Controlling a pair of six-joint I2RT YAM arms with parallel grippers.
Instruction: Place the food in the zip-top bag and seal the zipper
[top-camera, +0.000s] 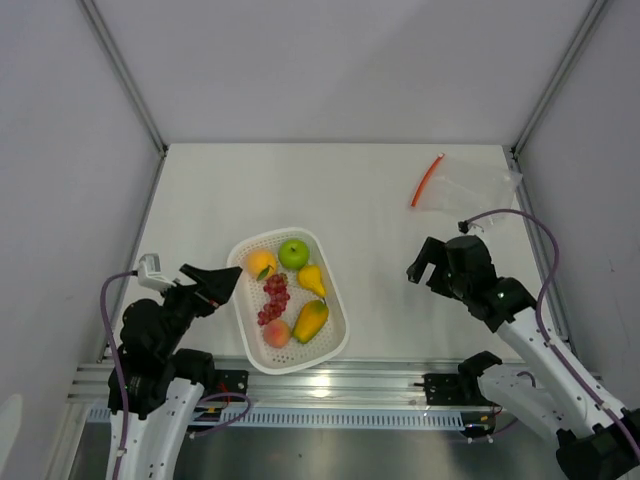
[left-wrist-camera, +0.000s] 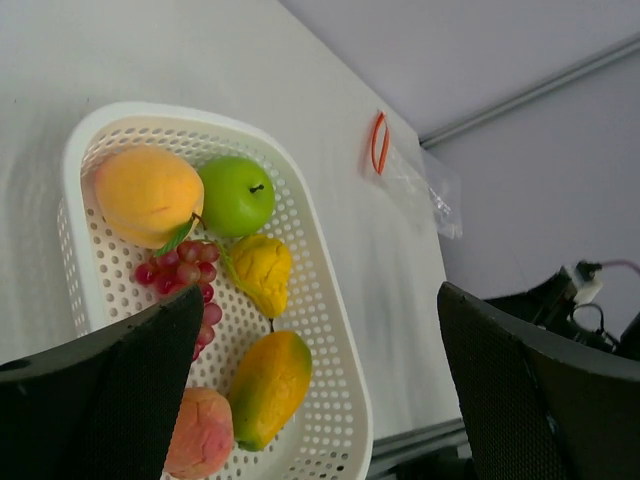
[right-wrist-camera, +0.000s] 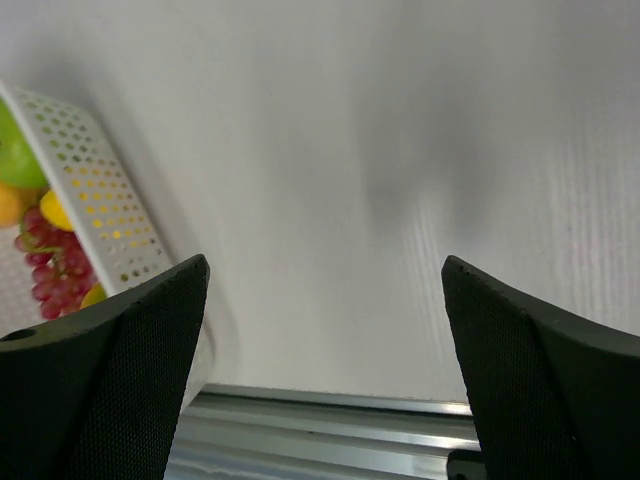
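Note:
A white perforated basket (top-camera: 336, 330) holds an orange (left-wrist-camera: 145, 195), green apple (top-camera: 294, 253), red grapes (top-camera: 275, 300), yellow pear (top-camera: 311, 280), mango (top-camera: 310, 321) and peach (top-camera: 277, 333). A clear zip bag (top-camera: 465, 185) with an orange-red zipper strip lies flat at the back right. My left gripper (top-camera: 222, 285) hangs open at the basket's left side, nothing between its fingers. My right gripper (top-camera: 423, 266) is open and empty over bare table, between basket and bag.
The table (top-camera: 380, 230) is clear in the middle and back left. Walls and metal rails edge it at the back and sides, with a rail along the front.

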